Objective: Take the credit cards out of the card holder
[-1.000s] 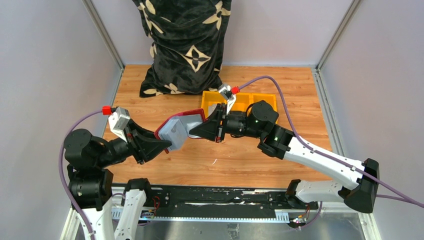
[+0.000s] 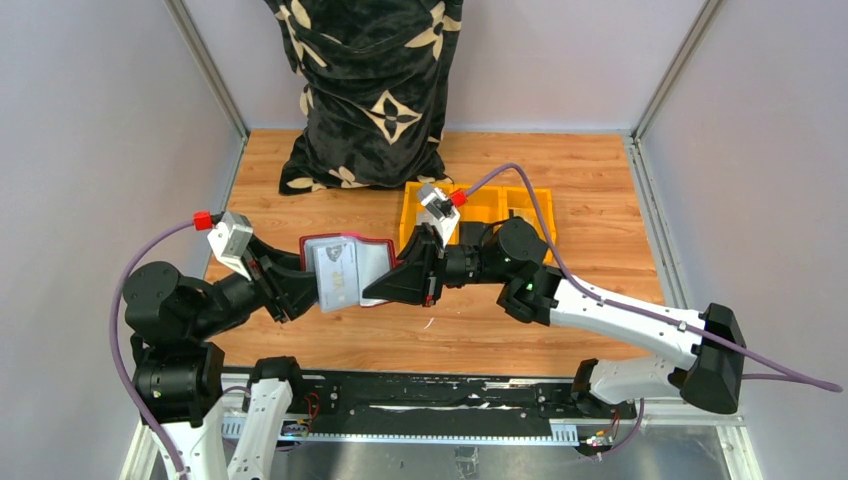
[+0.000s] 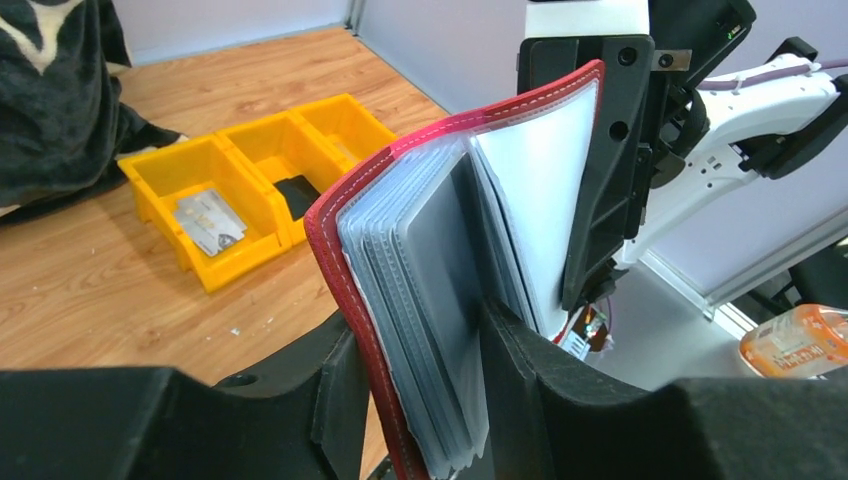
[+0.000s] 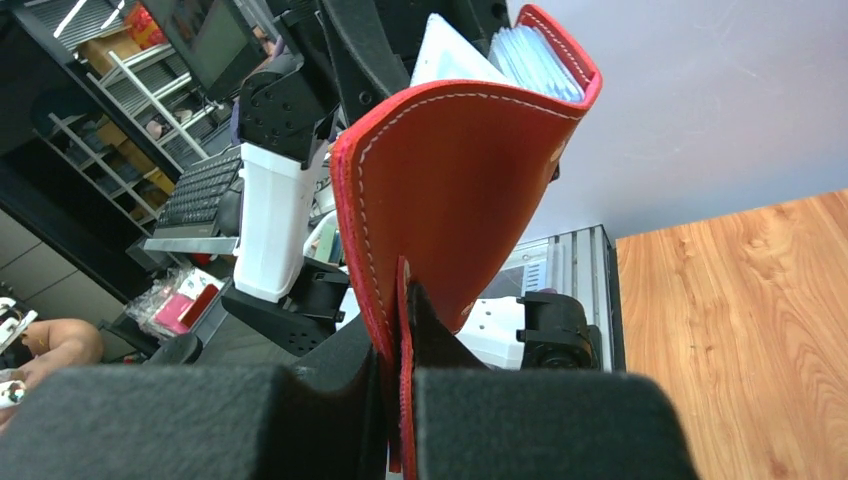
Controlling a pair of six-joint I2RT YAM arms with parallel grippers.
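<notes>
An open red card holder (image 2: 338,272) with clear sleeves is held between my two grippers above the table. In the left wrist view the sleeves (image 3: 420,300) fan out inside the red cover. My left gripper is at the holder's near edge, fingers on either side of the sleeves; whether they press on them is unclear. My right gripper is shut on the red cover (image 4: 450,190). A card with a printed emblem (image 2: 336,270) shows in the top view.
A yellow three-compartment tray (image 3: 210,260), with pale cards in one compartment, stands at the back. A dark patterned cloth (image 2: 370,120) lies at the back left. The front middle of the table is clear.
The right arm has moved slightly toward the front and left, and the holder has straightened and spread flatter in the top view. The left gripper has shifted slightly left.
</notes>
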